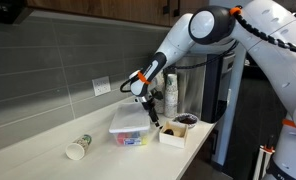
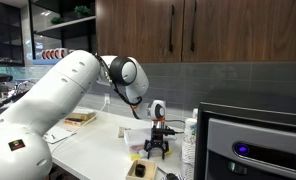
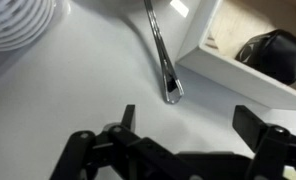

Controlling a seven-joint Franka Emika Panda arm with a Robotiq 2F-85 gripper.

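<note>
My gripper stands open in the wrist view, its two dark fingers wide apart and nothing held between them. Just ahead of the gap lies the end of a thin metal utensil [image 3: 165, 55] on the pale counter, close beside the wall of a small box. In exterior view 1 the gripper [image 1: 150, 104] points down by the lidded container and the small box. Exterior view 2 has the gripper [image 2: 156, 142] above the counter behind the box, too small there to judge its height.
A small open box [image 1: 174, 139] holds a dark rounded object [image 3: 273, 55]. Beside it stands a clear container [image 1: 133, 124] with a pale lid and colourful contents. A bowl [image 1: 186, 120] of dark pieces sits behind, and a cup [image 1: 78, 148] lies on its side. The front-left counter holds the cup.
</note>
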